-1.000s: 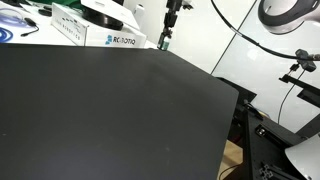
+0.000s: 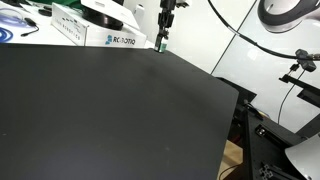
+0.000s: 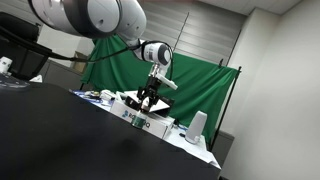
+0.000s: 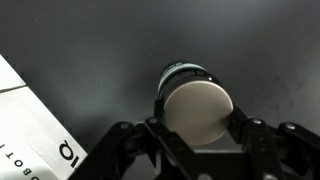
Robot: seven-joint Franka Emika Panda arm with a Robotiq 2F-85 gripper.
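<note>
A round object with a flat tan top (image 4: 197,112) sits between the fingers in the wrist view, with my gripper shut on its sides. Beyond the tan top show a dark band and a pale green rim; whether these belong to the same object I cannot tell. In exterior view 1 the gripper (image 2: 163,30) is small at the table's far edge, with a green item (image 2: 164,46) beside its lower end. Exterior view 2 shows the gripper (image 3: 147,104) low near the white box, above a greenish piece (image 3: 138,121).
A white box with ROBOTIQ lettering (image 2: 120,40) stands left of the gripper, close by. The dark table (image 2: 100,115) is bare across its middle and front. Cables (image 2: 14,28) lie at the far left.
In exterior view 1 the gripper has shifted slightly left, and a dark piece at its lower end now shows left of the green item. Little else differs.
</note>
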